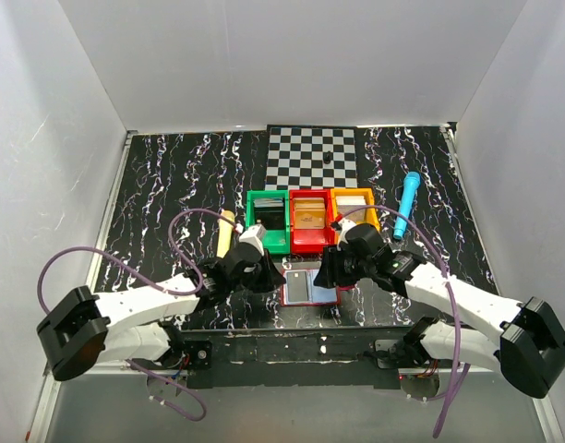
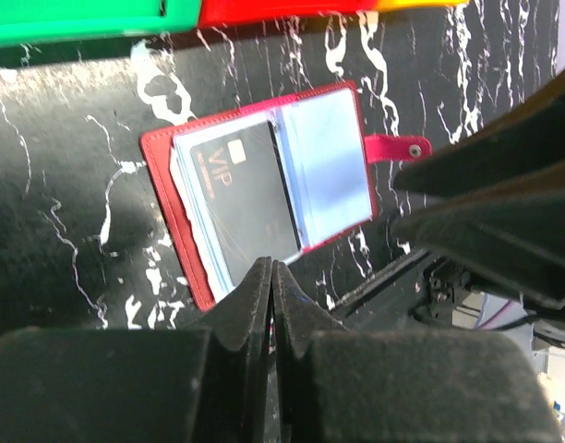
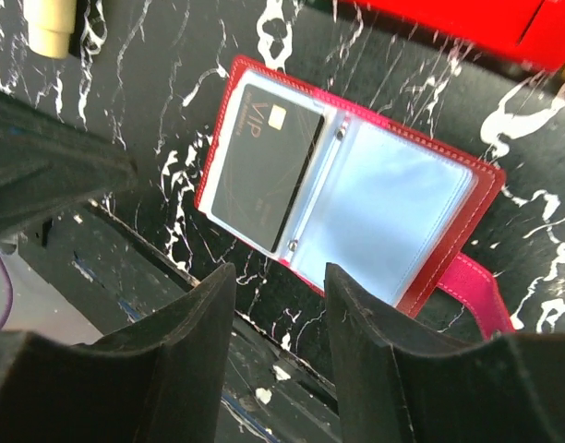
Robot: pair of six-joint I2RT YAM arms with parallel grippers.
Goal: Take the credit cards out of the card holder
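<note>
The red card holder lies spread open on the table, its strap (image 3: pixel 480 290) pointing right. A dark card marked VIP (image 3: pixel 269 166) sits in its left pocket; the card holder's right side (image 3: pixel 393 205) shows a pale, clear sleeve with no dark card. My left gripper is shut, with nothing visible between its fingertips, by the holder's lower left edge. My right gripper is part open and empty, its tips over the front edge of the holder. In the top view both grippers flank the holder.
Behind the holder stand green (image 1: pixel 268 242), red (image 1: pixel 310 241) and orange (image 1: pixel 354 192) bins with cards inside. A chessboard (image 1: pixel 310 157) lies farther back, and a blue microphone-like object (image 1: pixel 406 205) at the right. The two grippers are close together.
</note>
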